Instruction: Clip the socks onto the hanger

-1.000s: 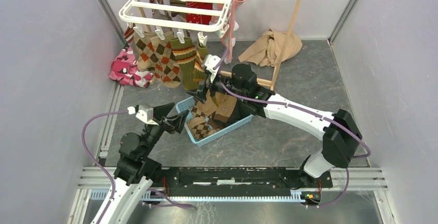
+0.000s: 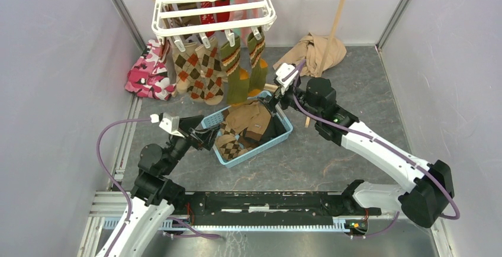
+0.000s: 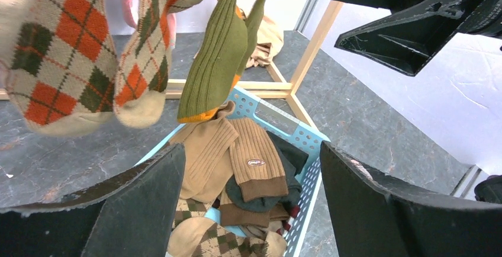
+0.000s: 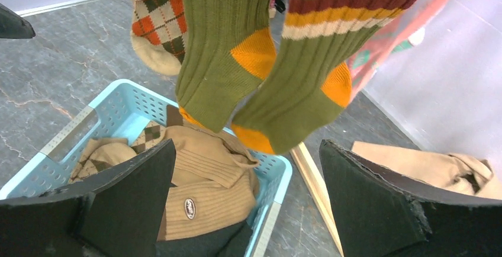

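Note:
A white clip hanger (image 2: 214, 26) holds argyle socks (image 2: 188, 70) and green striped socks (image 2: 237, 76). In both wrist views the green socks (image 4: 302, 79) hang over the blue basket (image 2: 248, 157), which contains brown, dark and argyle socks (image 3: 254, 162). My left gripper (image 2: 205, 135) is at the basket's left side, its fingers apart with nothing visible between them. My right gripper (image 2: 269, 102) stands by the basket's back right, right of the green socks, open and empty.
A pink camo cloth (image 2: 148, 76) lies at the left, a tan cloth (image 2: 314, 55) at the back right. Wooden frame posts (image 2: 335, 14) stand behind. The floor right of the basket is clear.
My right gripper has drawn back rightward from the green socks. The hanger with its socks has swung to the right. My left gripper has shifted slightly.

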